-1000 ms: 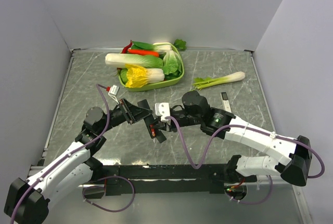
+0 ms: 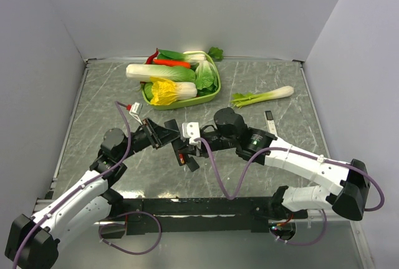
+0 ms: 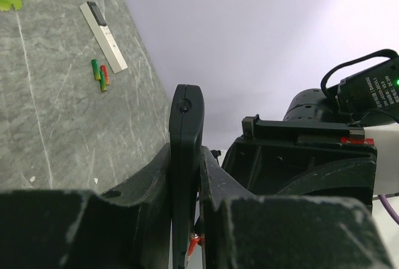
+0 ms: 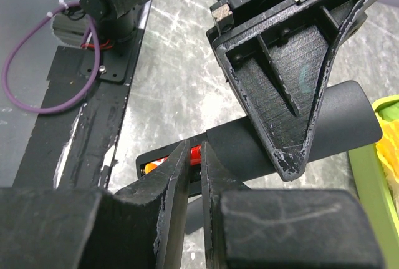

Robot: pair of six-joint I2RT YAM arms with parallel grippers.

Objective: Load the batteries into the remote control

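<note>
A black remote [image 3: 186, 119], its battery bay [image 4: 149, 166] showing red and orange batteries, is held between the grippers over the table's middle. My left gripper [image 2: 173, 133] has its fingers around the remote, seen edge-on in the left wrist view. My right gripper has its fingertips together at the bay, by a red battery [image 4: 194, 155]; what exactly lies between them is hard to see. Several loose green and red batteries [image 3: 101, 80] lie on the table beside a white remote [image 3: 109, 45].
A green basket of vegetables [image 2: 206, 94] stands at the back; a leek [image 2: 274, 93] lies at the right rear. The grey table [image 2: 100, 113] is clear at the left. Walls border the sides and back.
My right arm has shifted very slightly at its elbow and cable; the remote and left gripper look almost unchanged.
</note>
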